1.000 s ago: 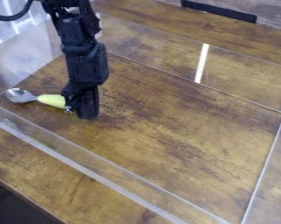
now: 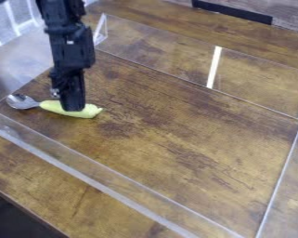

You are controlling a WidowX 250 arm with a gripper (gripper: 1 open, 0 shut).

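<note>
A pale yellow-green object (image 2: 84,111), long and tapered, lies on the wooden table at the left. A silver spoon (image 2: 21,100) lies at its left end, its bowl outward. The black gripper (image 2: 71,104) is low over the middle of the yellow object, its tip at or just above it. The fingers look shut; whether anything is between them is hard to see.
Clear plastic panels (image 2: 249,79) border the wooden work area (image 2: 176,139) at the back, left, front and right. The middle and right of the area are clear. A black bar (image 2: 232,13) sits at the back.
The arm has moved left and a little up, uncovering more of the yellow object's right end. The spoon and yellow object look to be in the same place.
</note>
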